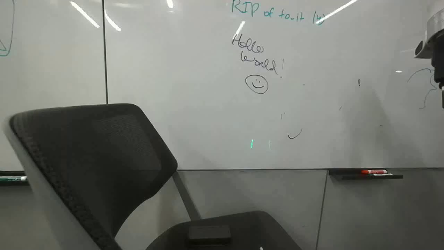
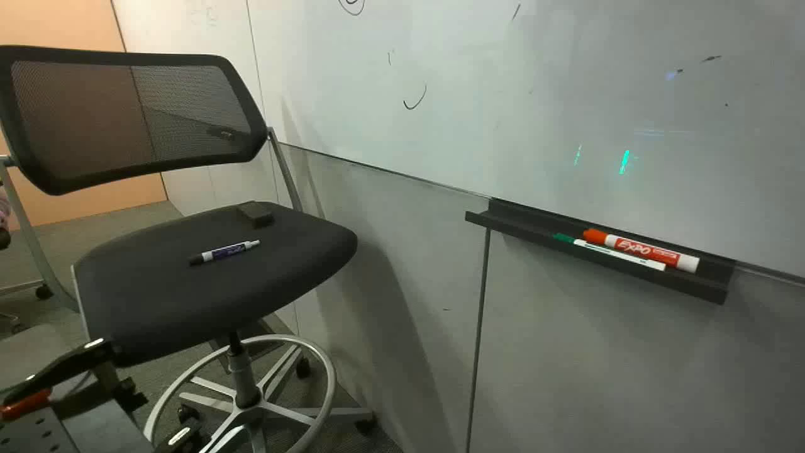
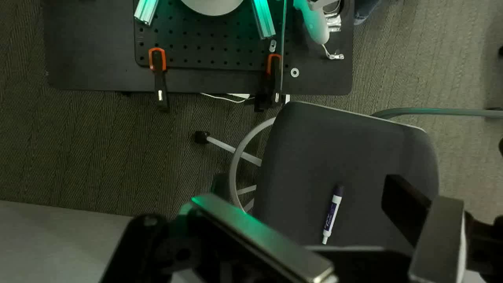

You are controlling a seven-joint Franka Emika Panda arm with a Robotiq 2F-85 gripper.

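Note:
My gripper is open in the wrist view, its two fingers spread wide over the chair with nothing held between them. Well below, a white marker with a purple label and dark cap (image 3: 333, 213) lies on the dark chair seat (image 3: 301, 155). The same seat carries a black eraser-like block (image 2: 255, 214), seen behind the marker in exterior view 2. Part of the arm shows at the right edge of exterior view 1, high in front of the whiteboard (image 1: 187, 83); the fingers are not clear there.
A ledge (image 2: 483, 219) under the whiteboard holds a red Expo marker (image 2: 641, 250) and a thin green-capped marker (image 2: 622, 256). The chair back (image 1: 91, 154) rises beside the board. At the robot's base, clamps (image 3: 160, 78) grip the table edge (image 3: 94, 80).

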